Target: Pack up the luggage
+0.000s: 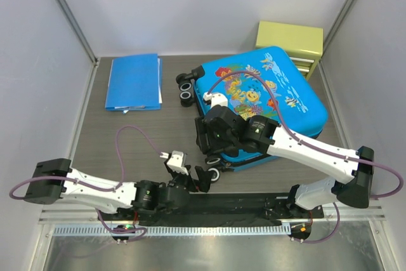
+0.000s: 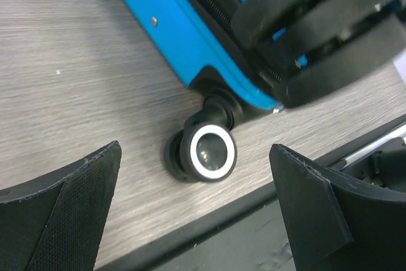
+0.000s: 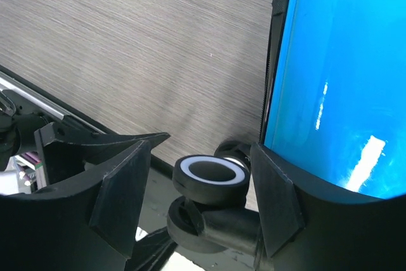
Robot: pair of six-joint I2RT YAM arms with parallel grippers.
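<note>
A blue suitcase printed with sea creatures lies closed on the table, its wheels toward the left. My right gripper hangs over the near-left corner; in the right wrist view its open fingers straddle a black caster wheel beside the blue side. My left gripper is low at the front edge, left of that corner; in the left wrist view it is open, with a wheel between and beyond its fingertips.
Blue folders lie at the back left. A yellow drawer cabinet stands at the back right behind the suitcase. The left and middle table is bare except for the blue folders at the back left. White walls enclose the workspace.
</note>
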